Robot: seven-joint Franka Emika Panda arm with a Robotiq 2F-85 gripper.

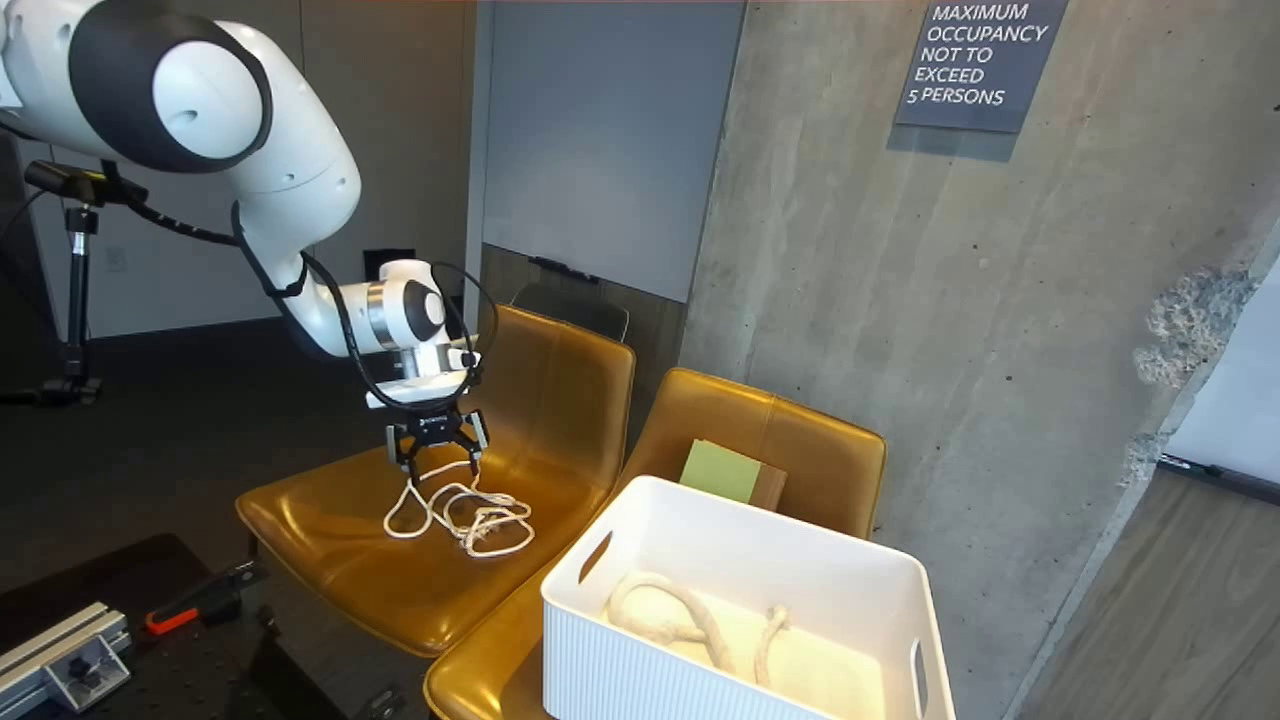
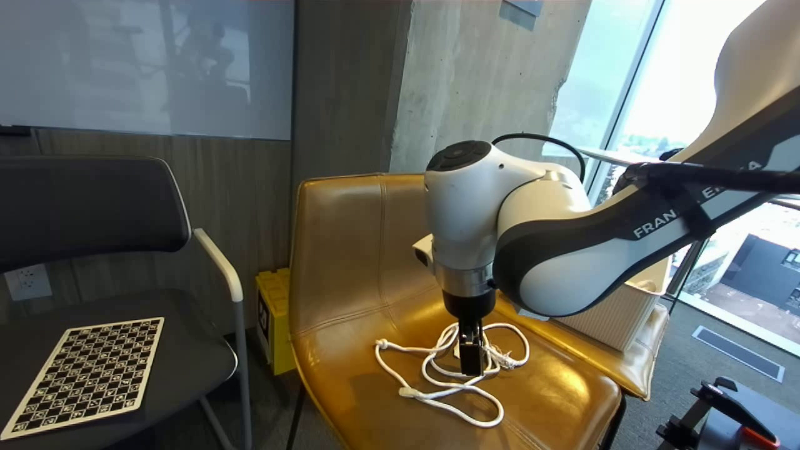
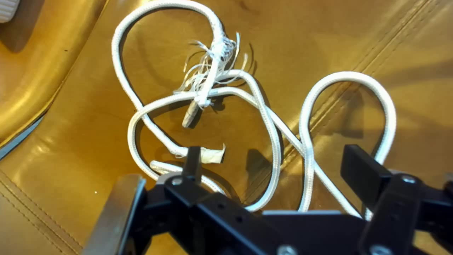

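A white rope (image 3: 274, 140) lies in loose, crossing loops on the tan leather chair seat (image 2: 341, 360). One stretch of it is frayed and shows loose strands in the wrist view, near a short brownish end (image 3: 191, 114); a taped end (image 3: 211, 155) lies lower down. My gripper (image 1: 446, 470) points down over the rope's far part, its fingers wide apart. In the wrist view the black fingertips (image 3: 355, 163) stand on either side of the rope loops. Nothing is gripped. How close the tips are to the seat is hard to tell.
A white bin (image 1: 744, 528) with rope-like pieces inside stands on the neighbouring chair, in front of a green book (image 1: 720, 470). The tan chair's backrest (image 1: 558, 372) rises behind the gripper. The seat's front part is clear.
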